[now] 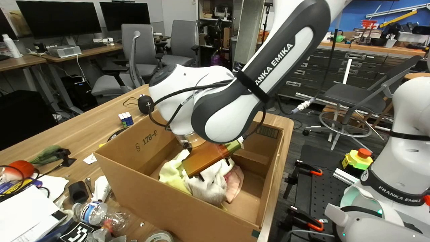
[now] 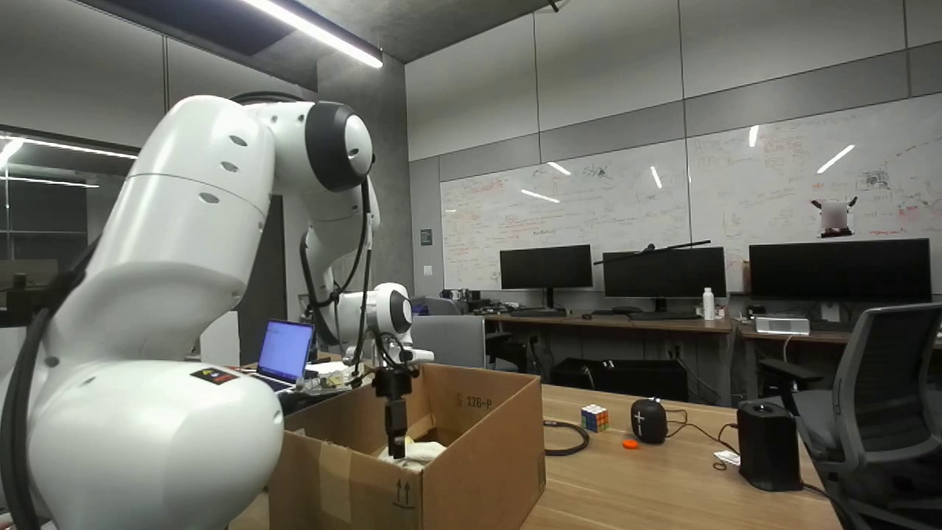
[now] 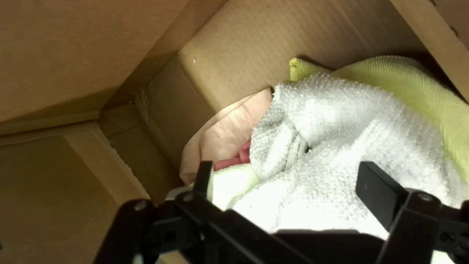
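Note:
A heap of cloths lies in the cardboard box (image 1: 139, 189). A fluffy white cloth (image 3: 334, 127) is on top, with a yellow-green cloth (image 3: 409, 88) along one side and a pink cloth (image 3: 224, 136) along the other. My gripper points down over the white cloth, its fingers wide apart and nothing held; whether they touch the fabric I cannot tell. Exterior view 2 has the dark gripper (image 2: 397, 446) inside the box, its tips close to the cloth. In exterior view 1, an orange-brown plate (image 1: 206, 158) on the wrist mostly hides it.
Box walls surround the gripper on all sides. Beyond the box on the table are a Rubik's cube (image 1: 125, 119) and a round black speaker (image 1: 145, 104). A plastic bottle (image 1: 92, 213) and loose clutter lie beside the box. Part of the box floor (image 1: 250, 197) is bare.

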